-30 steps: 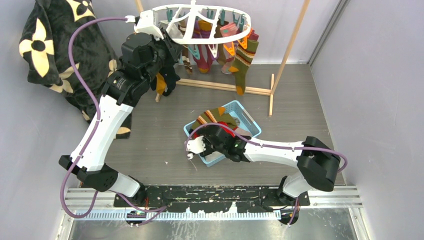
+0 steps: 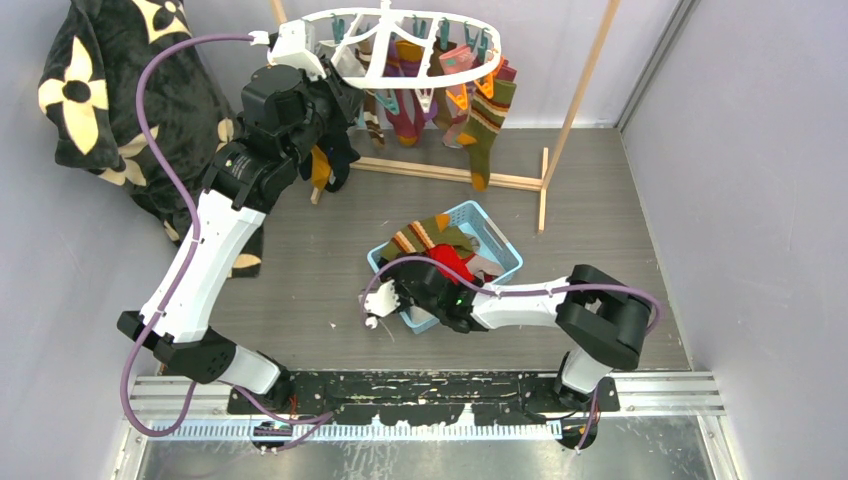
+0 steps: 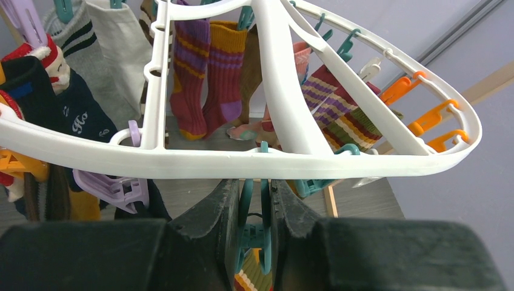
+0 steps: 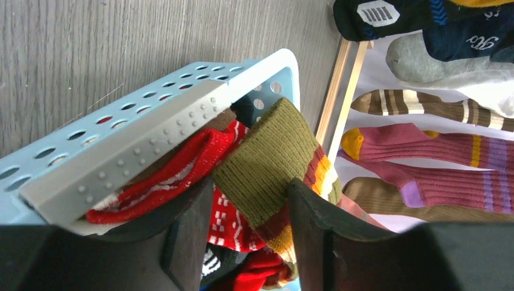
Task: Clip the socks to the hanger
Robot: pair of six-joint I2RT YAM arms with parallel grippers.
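Observation:
The white hanger (image 2: 380, 83) with socks and clips hangs at the top. In the left wrist view my left gripper is at its front rim, shut on a teal clip (image 3: 253, 233). Over the blue basket (image 2: 513, 262), my right gripper stands part open. Between its fingers lies an olive sock (image 4: 267, 163) with orange, white and dark red stripes; the fingers are not closed on it. Red socks (image 4: 188, 163) lie below and beside it in the basket.
Several socks hang from the hanger, among them a striped olive one (image 2: 487, 120) at its right side. Orange clips (image 3: 433, 118) sit along the right rim. A wooden stand (image 2: 575, 90) holds up the right side. The floor around the basket is clear.
The right arm has shifted slightly left and toward the front of the basket, its elbow also moving left. The left arm has not moved.

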